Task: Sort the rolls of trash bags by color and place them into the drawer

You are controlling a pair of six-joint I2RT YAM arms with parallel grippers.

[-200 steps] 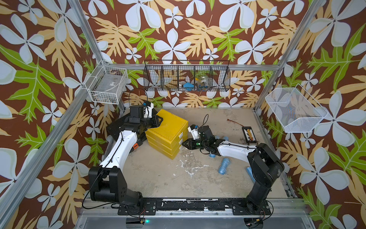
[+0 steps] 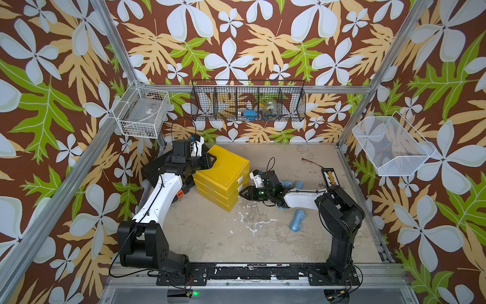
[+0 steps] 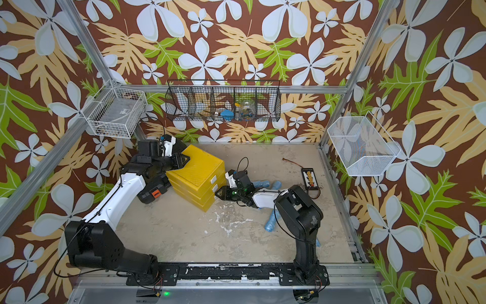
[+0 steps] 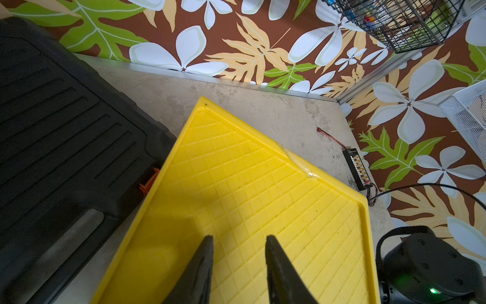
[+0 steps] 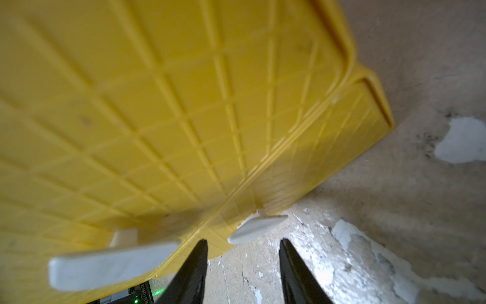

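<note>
A yellow drawer unit [image 2: 224, 173] stands left of the table's centre. Its top fills much of the left wrist view, with my left gripper over that top, fingers apart and nothing between them. In the right wrist view two pale handles show on the drawer fronts: a near upper handle [image 5: 114, 264] and a lower handle [image 5: 256, 229]. My right gripper is open close to the lower one, holding nothing. Blue bag rolls lie around the right arm, among them a front roll [image 2: 297, 220] and a back roll [image 2: 299, 185]; the arm partly hides others. The drawers' insides are not visible.
A black case [image 4: 65, 131] stands against the unit's left side. A power strip [image 2: 330, 178] with a cable lies at the back right. Wire baskets [image 2: 248, 103] hang on the walls. The front-centre table is bare.
My right arm's elbow has swung left and its gripper has edged slightly left, near the drawer fronts. The left arm and the drawer unit show no visible movement.
</note>
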